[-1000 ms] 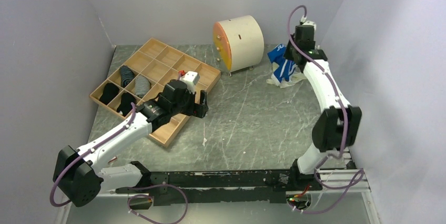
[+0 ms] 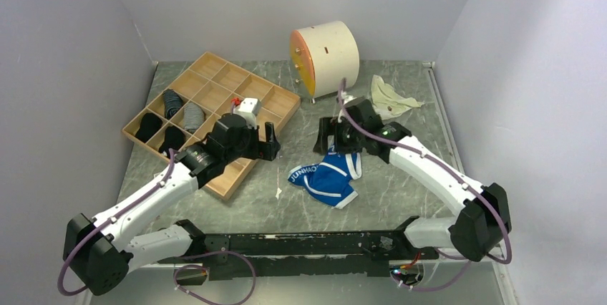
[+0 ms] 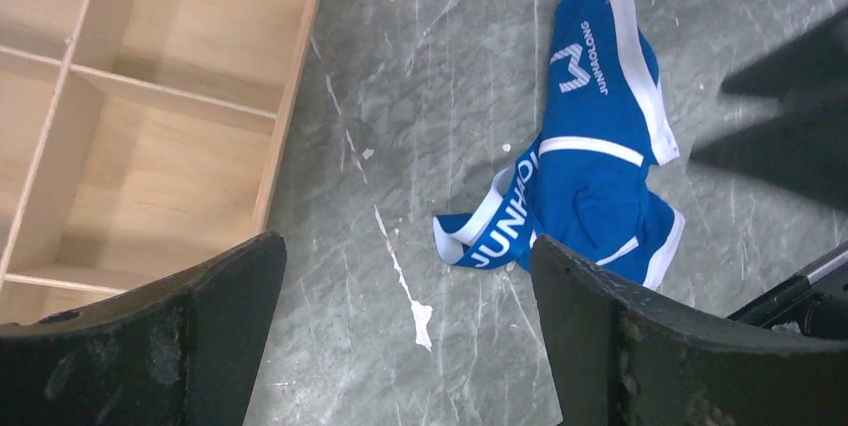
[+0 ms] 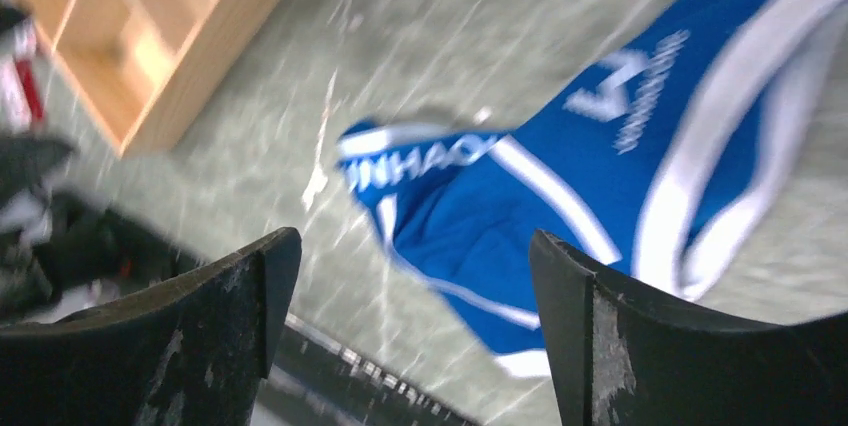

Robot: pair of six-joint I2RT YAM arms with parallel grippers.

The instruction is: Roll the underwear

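Note:
Blue underwear [image 2: 329,180] with white bands lies crumpled and unrolled on the grey table, right of centre; my right arm covers its upper part in the top view. All of it but a lower edge shows in the left wrist view, where the underwear [image 3: 590,156] is stretched out lengthwise, its lettered waistband curled to one side. My right gripper [image 2: 323,137] hovers over the cloth's far end, its fingers [image 4: 590,336] wide apart and nothing held. Left of the cloth, beside the wooden box, my left gripper [image 2: 270,142] stands open and empty above the table.
A wooden compartment box [image 2: 230,183] with several rolled dark and grey items stands at the left. Behind are a cream drum [image 2: 329,54] and a pale yellow cloth [image 2: 390,101]. Bare table lies in front of and right of the underwear.
My right gripper lifted the underwear off the pale cloth at the back right and brought it to the table's middle, where it now lies released. The left arm has barely moved.

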